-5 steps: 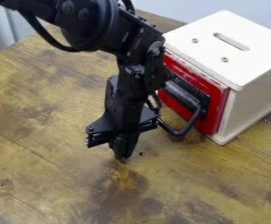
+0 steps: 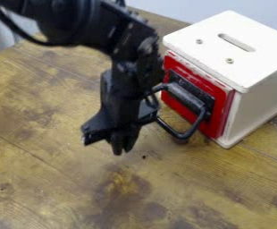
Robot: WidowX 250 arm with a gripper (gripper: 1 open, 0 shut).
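Note:
My black gripper (image 2: 120,143) hangs just above the wooden tabletop in the middle of the view, fingers pointing down and close together; I cannot see anything held between them. To its right stands a white box (image 2: 239,52) with a red front panel (image 2: 220,123), carrying a dark door with a black handle (image 2: 184,131). The gripper is left of the handle, and my arm partly covers the panel's left side.
The wooden table (image 2: 46,170) is clear on the left and in the foreground. A white wall lies behind the box, and the table's far edge shows at upper left.
The gripper has risen since about a second ago. The box has not moved.

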